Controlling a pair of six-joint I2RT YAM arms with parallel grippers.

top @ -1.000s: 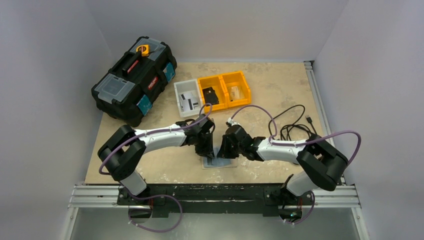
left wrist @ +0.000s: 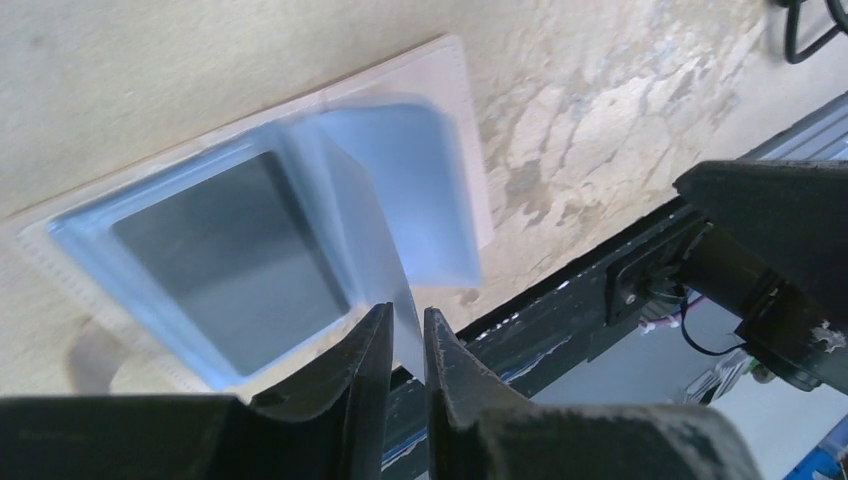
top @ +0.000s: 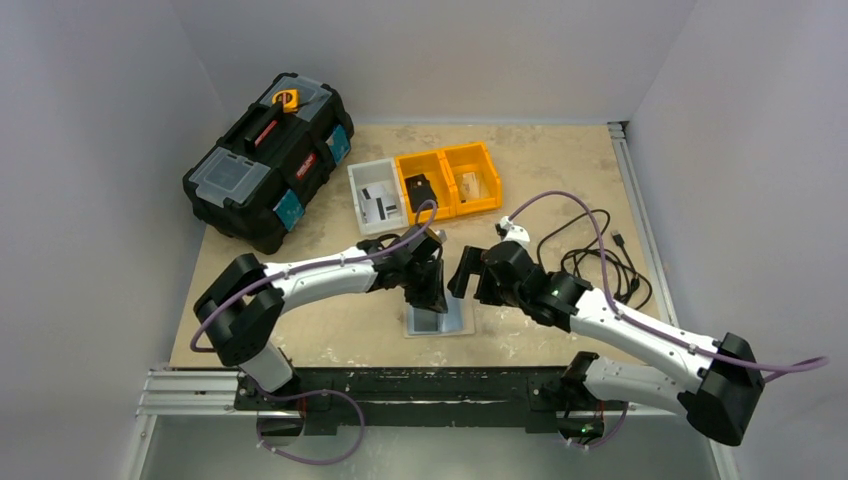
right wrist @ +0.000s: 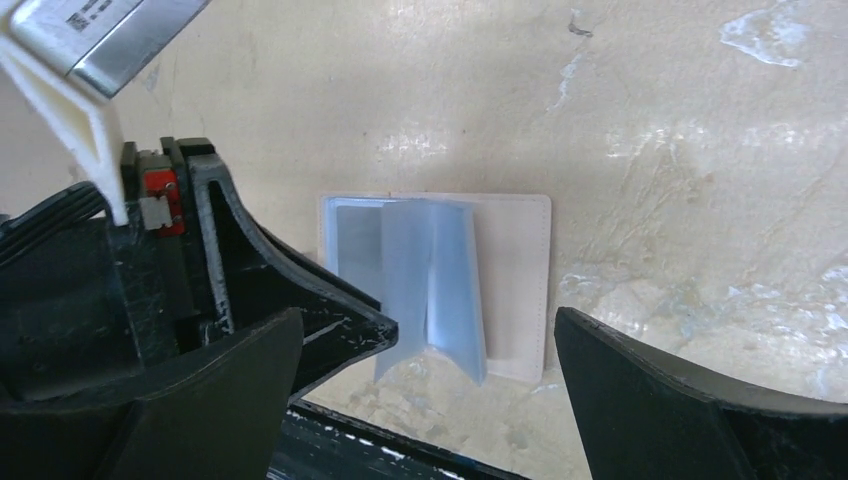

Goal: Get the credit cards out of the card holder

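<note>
The card holder [right wrist: 513,280] lies spread on the table near its front edge, with pale backing and translucent blue sleeves. A dark grey card-like panel [left wrist: 235,260] fills its left sleeve in the left wrist view. One clear flap [left wrist: 372,230] stands up in the middle and runs down between the tips of my left gripper. Those fingers are narrowly open, with a slim gap around the flap's edge. My right gripper is wide open above the holder's right side, nothing gripped. The left gripper's body hides part of the holder in the right wrist view.
Behind the holder stand a white bin [top: 355,188] with pale and dark pieces in it and a two-part orange bin [top: 494,178]. A black toolbox [top: 255,165] sits at back left, a loose black cable [top: 590,255] at right.
My left gripper has shifted right across the holder. The right gripper was at the holder beside it, shut or nearly so; it has opened wide and drawn back to the right.
</note>
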